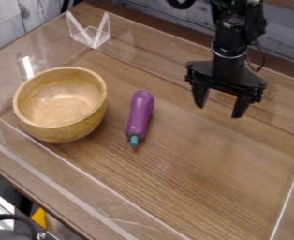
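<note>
The black gripper [225,94] is at the upper right of the camera view, low over the wooden table, its fingers pointing down; whether it holds anything between them is hard to tell. To its lower left lies a purple eggplant-like object [140,112] with a teal tip, apart from the gripper. A wooden bowl [61,127] stands at the left.
A clear wire or plastic holder [90,28] sits at the top left. The table's lower right [199,187] is bare. A dark wall edge runs along the back right.
</note>
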